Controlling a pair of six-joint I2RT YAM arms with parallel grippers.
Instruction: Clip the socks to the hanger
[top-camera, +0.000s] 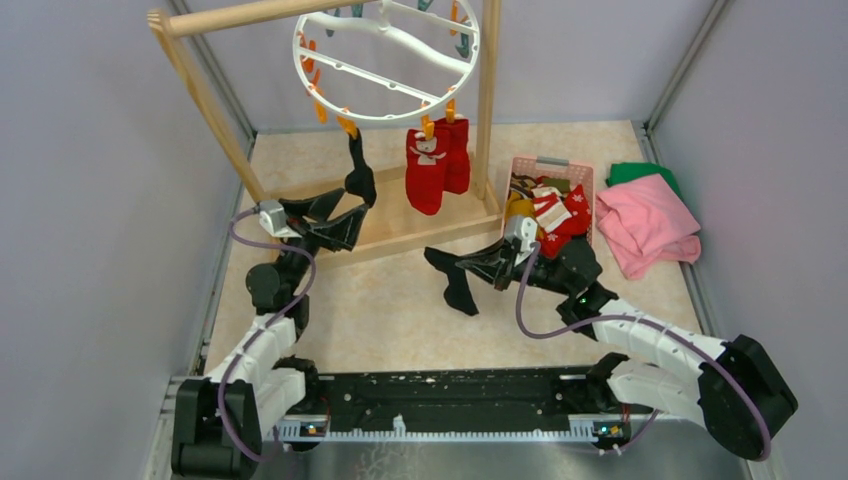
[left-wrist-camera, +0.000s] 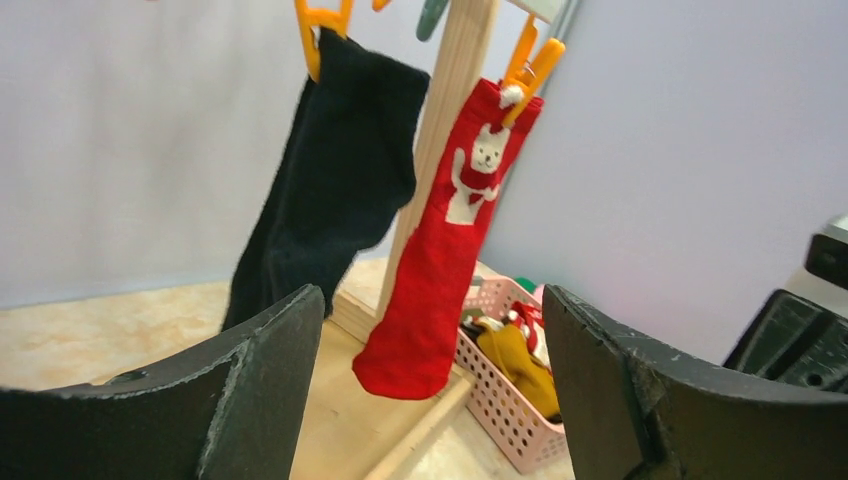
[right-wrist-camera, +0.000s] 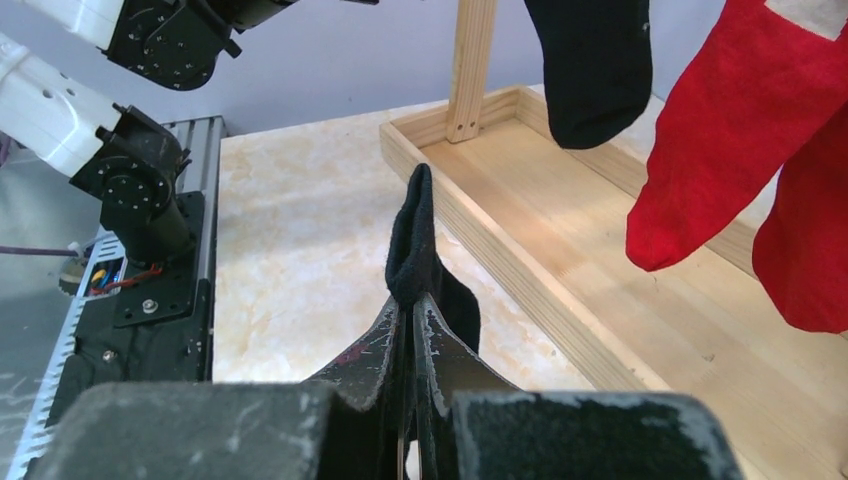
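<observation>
The round white hanger (top-camera: 385, 110) hangs at the back with orange clips around its rim. An orange clip (top-camera: 348, 126) at its front left bears one black sock (top-camera: 360, 172). To the right hang red socks (top-camera: 426, 175) in other clips. My left gripper (top-camera: 349, 217) is open just in front of the hung black sock, nothing between its fingers; in the left wrist view that black sock (left-wrist-camera: 330, 165) is ahead, up and left. My right gripper is shut on a second black sock (right-wrist-camera: 412, 235), held above the table, its free part drooping.
A pink basket (top-camera: 507, 182) of several socks stands right of the wooden frame (top-camera: 480, 223). Beyond it lie pink cloth (top-camera: 645, 225) and green cloth (top-camera: 640, 171). The table between the arms is bare.
</observation>
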